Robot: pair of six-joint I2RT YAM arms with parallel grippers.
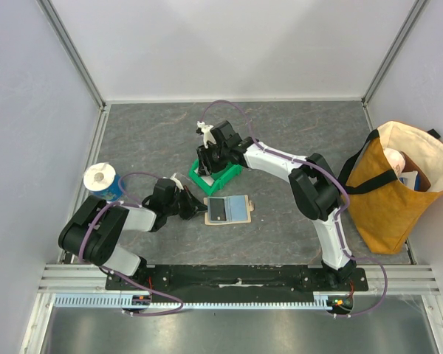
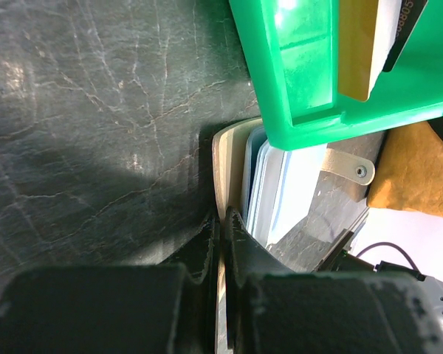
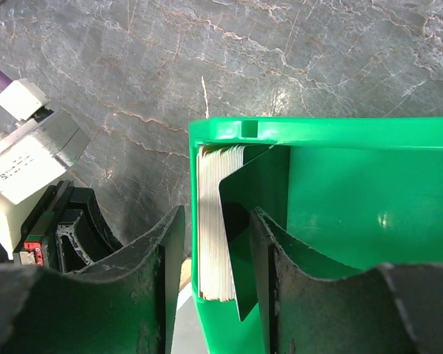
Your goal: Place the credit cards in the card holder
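Note:
The open card holder (image 1: 236, 209) lies on the table; my left gripper is shut on its tan edge (image 2: 225, 158). Above it in the top view is the green tray (image 1: 229, 174), holding a stack of white cards (image 3: 210, 221) along one wall, with a dark card leaning from the stack. My right gripper is over that end of the tray, part open, its fingers on either side of the stack's edge; whether they touch the cards I cannot tell.
A blue-and-white roll (image 1: 108, 184) stands at the left. A mustard tote bag (image 1: 384, 214) fills the right side. The table's back is clear.

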